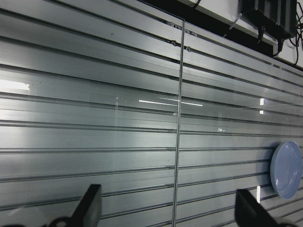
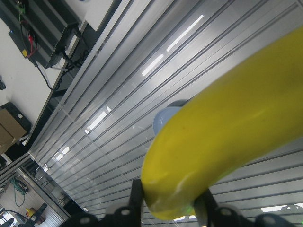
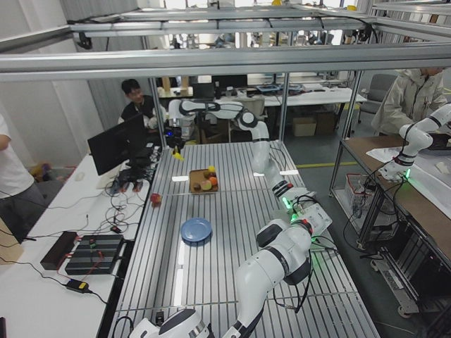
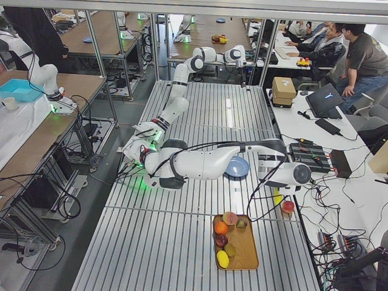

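Observation:
My right gripper is shut on a yellow banana (image 2: 222,123), which fills much of the right wrist view and hangs above the table in the camera left view (image 3: 177,153). A wooden tray (image 4: 245,254) holds several fruits, among them an orange (image 4: 220,228) and a yellow fruit (image 4: 223,259). A red apple (image 3: 156,199) sits outside the tray. A blue plate (image 3: 196,229) lies on the slatted table. My left gripper hangs over bare slats; its fingertips show at the lower edge of the left wrist view, apart, with nothing seen between them.
The slatted table (image 1: 94,137) is mostly clear around the plate. Along one side stands a white desk (image 3: 63,303) with a monitor (image 3: 113,144), black electronics boxes and cables. Metal frame posts rise at the table's corners.

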